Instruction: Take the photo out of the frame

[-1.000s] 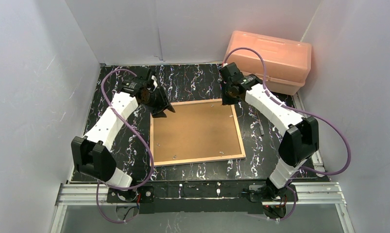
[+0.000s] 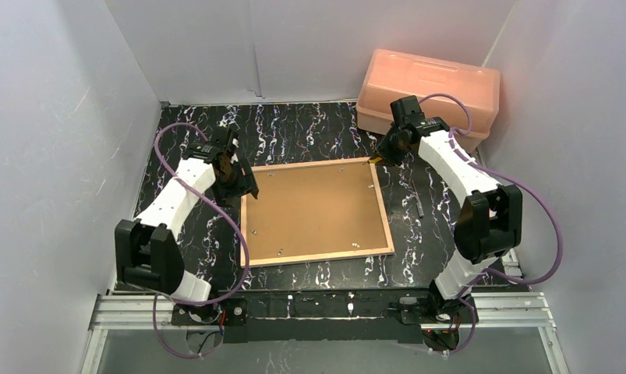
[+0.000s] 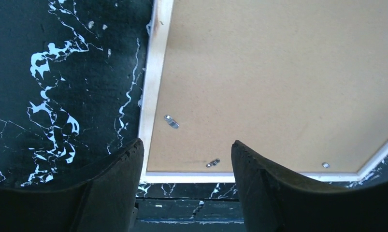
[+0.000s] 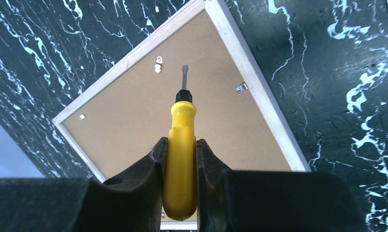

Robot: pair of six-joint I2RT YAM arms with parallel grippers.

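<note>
A wooden photo frame (image 2: 317, 259) lies back side up on the table, its brown backing board (image 2: 317, 210) in place. Small metal clips sit along its edges, such as one clip (image 3: 171, 122) near the left side and another clip (image 4: 241, 87) by a rim. My right gripper is shut on the yellow handle of a screwdriver (image 4: 183, 121), whose tip points over the board. Above the frame's far left corner hovers my left gripper, its fingers apart with nothing between them.
A pink translucent box (image 2: 434, 89) stands at the back right. A thin metal tool (image 2: 418, 204) lies on the black marbled table (image 2: 294, 136) to the right of the frame. Bare table shows around the frame.
My right gripper has shifted right with the screwdriver, to the far right corner of the frame. The left gripper has moved left and a little nearer the front. The frame has stayed put.
</note>
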